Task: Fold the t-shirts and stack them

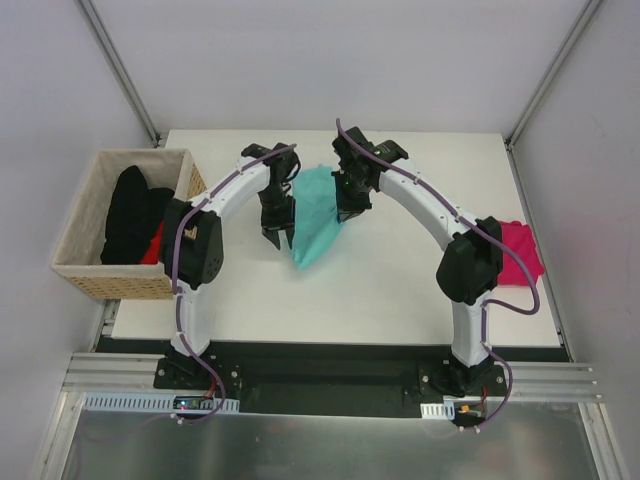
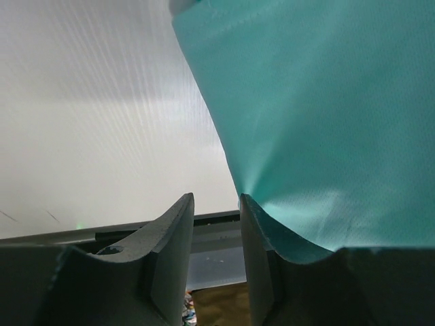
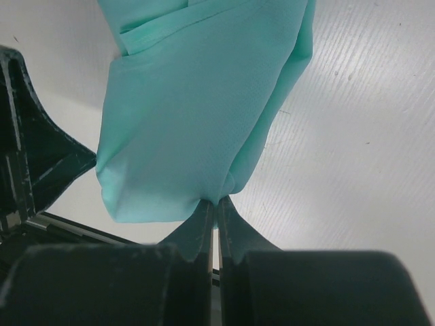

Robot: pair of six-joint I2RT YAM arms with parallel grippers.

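Observation:
A teal t-shirt [image 1: 318, 215], partly folded into a narrow strip, lies near the table's middle between my two arms. My right gripper is shut on the shirt, pinching its gathered right edge. At the shirt's left side, my left gripper [image 1: 281, 242] stands part open. In the left wrist view, the shirt's edge [image 2: 228, 149] runs down to the right fingertip [image 2: 246, 204], and no cloth shows between the fingers. The right wrist view has a dark left-gripper finger [image 3: 64, 163] with its tip at the shirt's left edge; whether it touches, I cannot tell.
A wicker basket [image 1: 75, 240] at the left holds black cloth [image 1: 127, 215] and a bit of red cloth [image 1: 153, 245]. A folded red cloth [image 1: 518, 255] lies at the table's right edge. The front of the white table [image 1: 330, 315] is clear.

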